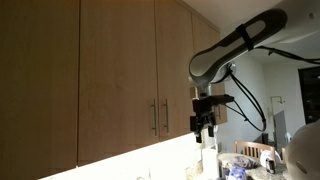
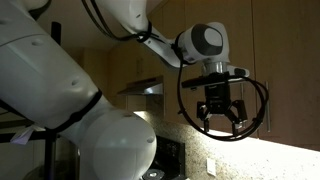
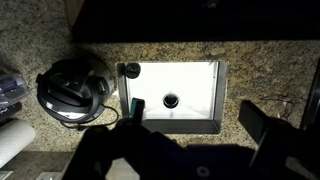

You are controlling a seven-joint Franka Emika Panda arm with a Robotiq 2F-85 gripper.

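My gripper (image 1: pixel 204 133) hangs pointing down in front of the wooden upper cabinets (image 1: pixel 115 75), near their metal handles (image 1: pixel 155 117). In exterior view 2 the gripper (image 2: pixel 224 147) is also high above the counter, its two fingers well apart. From the wrist, the fingers stand wide on either side with no object between them; below lies a white sink basin (image 3: pixel 190 82) with a dark drain (image 3: pixel 171 101). A small dark green item (image 3: pixel 138 106) shows at the basin's left side; what it is cannot be made out.
Speckled counter (image 3: pixel 240 80) surrounds the sink. A black appliance with a cord (image 3: pixel 77 90) stands left of it. Several items, one a blue-patterned container (image 1: pixel 237 172), are low at the right in exterior view 1. A range hood (image 2: pixel 140 90) is at left in exterior view 2.
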